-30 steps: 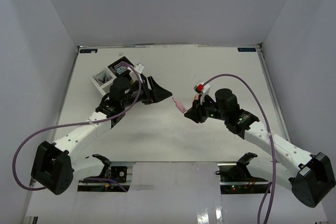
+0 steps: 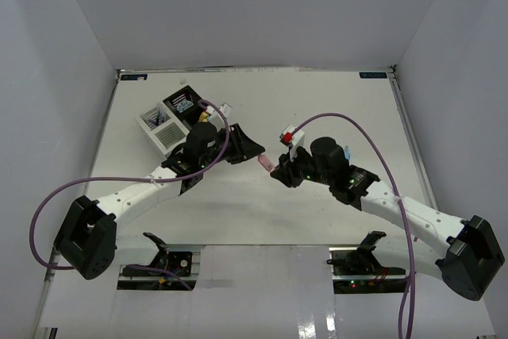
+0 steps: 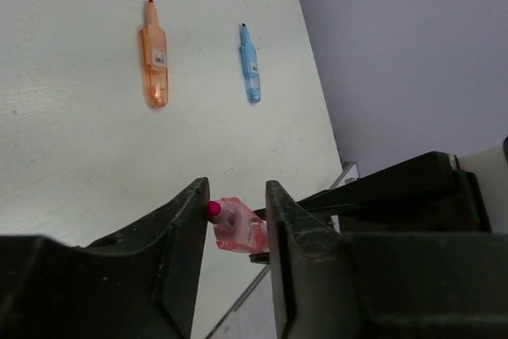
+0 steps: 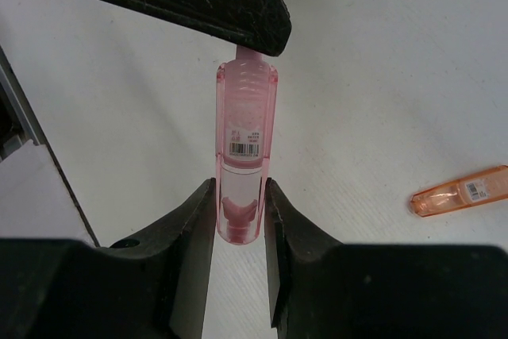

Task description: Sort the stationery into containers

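A pink highlighter (image 2: 267, 163) hangs between my two grippers near the table's middle. My right gripper is shut on its lower end, the barcode label showing above the fingers. My left gripper is around the highlighter's upper end; in the left wrist view the pink tip shows beside a finger, and whether the fingers grip it is unclear. An orange highlighter (image 3: 155, 61) and a blue highlighter (image 3: 250, 69) lie on the table. At the back left stand a white compartment container (image 2: 147, 117) and a black one (image 2: 182, 100), partly behind my left arm.
The white table (image 2: 262, 101) is clear at the back middle and along the front. Grey walls border it on the left, right and back.
My left gripper has come toward the highlighter's upper end and closed in around it. My right gripper, holding the highlighter, has shifted slightly to the left.
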